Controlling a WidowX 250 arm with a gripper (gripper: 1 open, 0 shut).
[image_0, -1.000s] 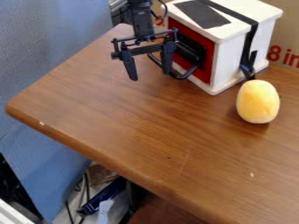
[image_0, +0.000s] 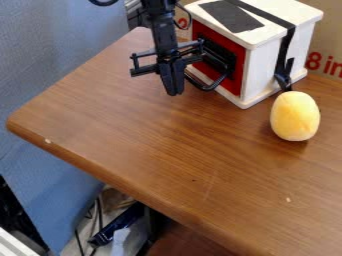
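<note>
My black gripper (image_0: 174, 82) hangs over the wooden table just left of a white box (image_0: 266, 62) with a red front panel (image_0: 217, 43) and a black handle on it. The gripper's fingers point down and look close together; I see nothing held between them. A yellow, egg-shaped plush object (image_0: 294, 117) rests on the table to the right, in front of the box.
The wooden table (image_0: 147, 150) is clear in the middle and front. Its left edge drops beside a blue wall. A cardboard box (image_0: 325, 60) stands behind the white box.
My gripper's fingers, apart a second ago, have come together. The gripper has shifted slightly and sits a little lower. The box and yellow object have not visibly moved.
</note>
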